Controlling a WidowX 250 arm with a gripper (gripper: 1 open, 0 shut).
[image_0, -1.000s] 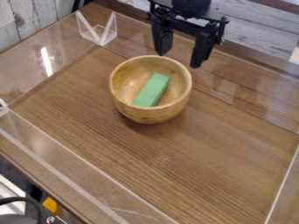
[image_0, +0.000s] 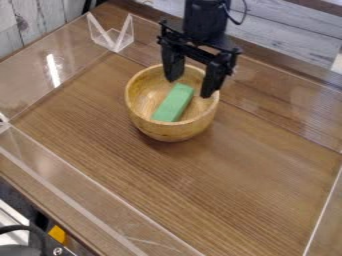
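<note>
A wooden bowl (image_0: 142, 100) sits on the wooden table in the upper middle, with a green block (image_0: 173, 104) lying inside it. My black gripper (image_0: 190, 75) hangs over the bowl's back part, open, its two fingers either side of the block's upper end and somewhat above it.
A clear plastic V-shaped piece (image_0: 114, 35) stands at the back left near the table's edge. The table (image_0: 201, 190) is clear in front and to the right. A cable runs past the lower left edge.
My gripper has come down and toward the front left, from behind the bowl to over it. The bowl and block look unmoved.
</note>
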